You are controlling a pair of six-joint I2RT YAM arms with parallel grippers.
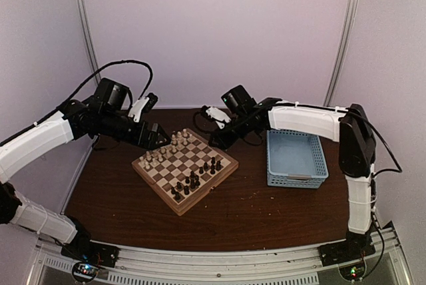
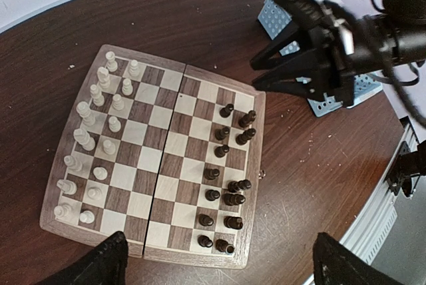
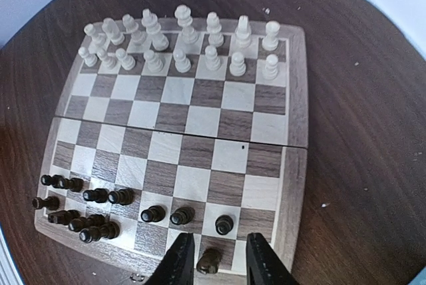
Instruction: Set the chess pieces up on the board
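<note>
The wooden chess board [image 1: 178, 170] lies on the table. White pieces [image 2: 84, 140] stand in two rows along one edge. Along the opposite edge are dark pieces [image 2: 234, 199], also in two rows, with a gap in the outer row. My left gripper [image 1: 156, 140] hangs over the white side, open and empty. Over the board's far right corner, my right gripper [image 1: 219, 143] is raised with its fingers [image 3: 174, 262] apart and nothing held between them. In the right wrist view, a dark piece [image 3: 209, 262] appears between those fingers, but it stands below on the board.
An empty-looking blue basket [image 1: 297, 158] sits right of the board, under the right forearm. Bare table [image 1: 266, 215] lies in front of the basket. The two grippers hang fairly close together above the board's far half.
</note>
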